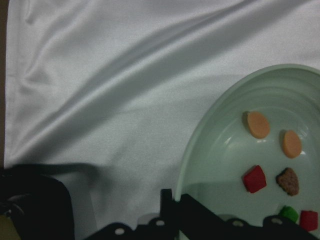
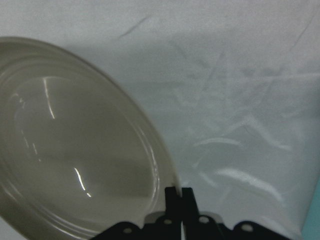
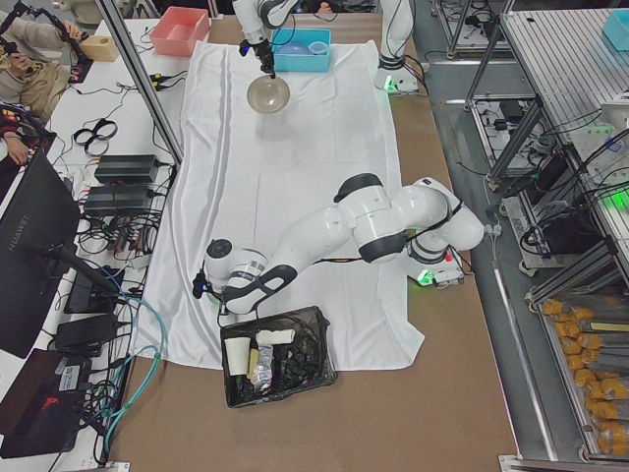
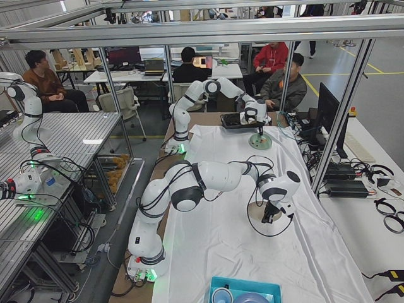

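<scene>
A green bowl (image 1: 225,150) with orange, red, brown and green pieces is near the dark tray in the camera right view. My left gripper is shut on its rim, and the left arm largely hides it in the camera left view. A pale beige, empty bowl (image 2: 80,145) is at the other end of the cloth, near the blue bin. My right gripper is shut on that bowl's rim.
A dark tray (image 3: 305,359) with several items lies at one end of the white cloth (image 3: 275,167); a blue bin (image 3: 300,59) stands at the other. The cloth's middle is clear.
</scene>
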